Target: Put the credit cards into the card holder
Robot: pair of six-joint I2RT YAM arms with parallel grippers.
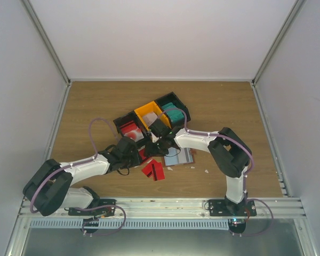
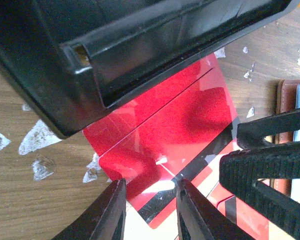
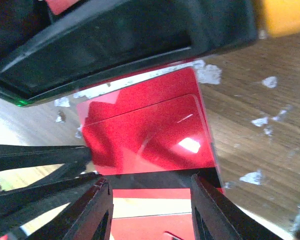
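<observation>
A red card [image 3: 150, 142] with a black stripe lies flat on the table, seen in both wrist views, apparently overlapping another red card [image 3: 165, 87]. Over its near edge my right gripper stands open, fingers apart. My left gripper is also open, its fingertips by the card's striped end; nothing shows pinched in either gripper. More red cards [image 1: 156, 170] lie in front in the top view. The brown-edged holder with pale slots [image 1: 178, 156], seemingly the card holder, lies to the right, partly under the right arm.
A black bin [image 1: 117, 121] with red cards, an orange bin [image 1: 138, 111] with pale cards and a black bin [image 1: 164, 98] with teal cards stand behind. The red-card bin's wall [image 2: 150, 65] rises close to the card. My grippers are close together. White scraps dot the table.
</observation>
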